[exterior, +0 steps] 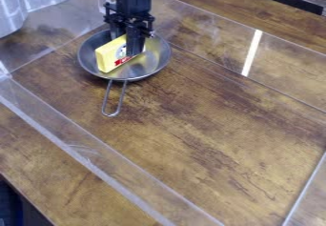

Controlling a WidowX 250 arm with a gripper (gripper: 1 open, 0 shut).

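A grey metal pan [145, 64] with a wire handle [112, 104] sits at the upper left of the wooden surface. In it is a yellow block [112, 53] with a red and white label. The black gripper [128, 41] reaches down from the top into the pan, shut on the yellow block at its upper right part. The fingertips are partly hard to make out.
Clear plastic walls [71, 145] border the brown wooden surface [204, 139], whose middle and right are clear. Something light and crumpled [26, 1] lies beyond the wall at the top left.
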